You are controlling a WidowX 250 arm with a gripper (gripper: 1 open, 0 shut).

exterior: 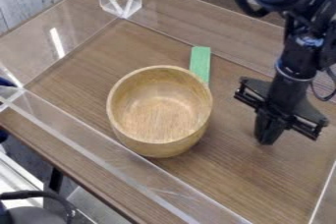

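Note:
The black gripper (268,130) points down at the wooden table on the right, low over the surface, its fingertips close together and shut, with nothing visible between them. Left of it stands a large round wooden bowl (160,138), which looks empty. Behind the bowl a green strip-like block (199,64) lies on the table.
A clear angular plastic piece (120,2) sits at the back left. Bare tabletop (210,189) lies in front of the gripper and to the bowl's left. Black cables or hardware (29,208) show at the lower left beyond the table edge.

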